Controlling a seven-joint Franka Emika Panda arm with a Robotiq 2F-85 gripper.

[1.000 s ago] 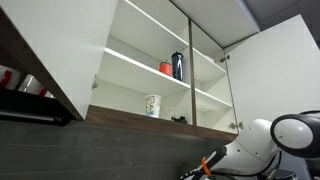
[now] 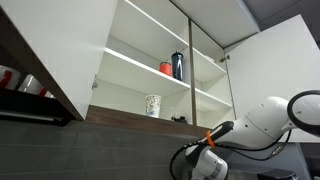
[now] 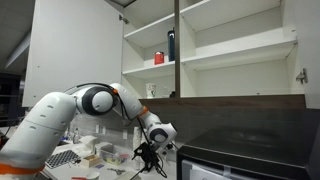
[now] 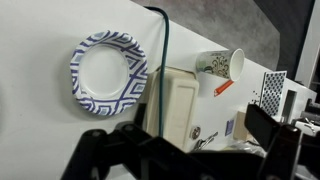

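Note:
In the wrist view my gripper is open, its dark fingers standing wide apart with nothing held between them. Under the fingers lies a beige rectangular tray or lid (image 4: pixel 178 105), partly covered by the fingers. A white plate with a blue patterned rim (image 4: pixel 76 68) sits to its left, and a patterned cup (image 4: pixel 236 66) is to the upper right, apart from the fingers. Exterior view 2 has the gripper (image 3: pixel 150 157) low over the counter; in exterior view 1 its fingertips are out of sight.
A dark cable (image 4: pixel 163 60) crosses the wrist view over the tray. Above the counter, open cabinet shelves hold a patterned cup (image 2: pixel 153 105), a red can (image 2: pixel 165 68) and a dark bottle (image 2: pixel 178 65). A black microwave-like appliance (image 3: pixel 235 155) stands right of the arm.
Over the last second the arm has risen in exterior view 1. The cabinet and the things on its shelves have stayed put.

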